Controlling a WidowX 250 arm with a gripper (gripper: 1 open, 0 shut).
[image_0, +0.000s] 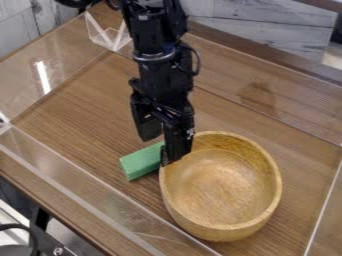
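A black robot arm reaches down from the top of the view, its gripper (160, 132) open just above and behind a small green block (140, 164). The block lies on the wooden table at the left edge of a large tan bowl (227, 200), whose inside looks empty. The lower fingertips are dark and partly overlap one another in this view, close to the block's back end and the bowl's rim.
The wooden table (67, 120) is clear to the left and behind, except for a transparent plastic object at the back left. A white wall or border runs along the back, and black cables lie at the bottom left corner.
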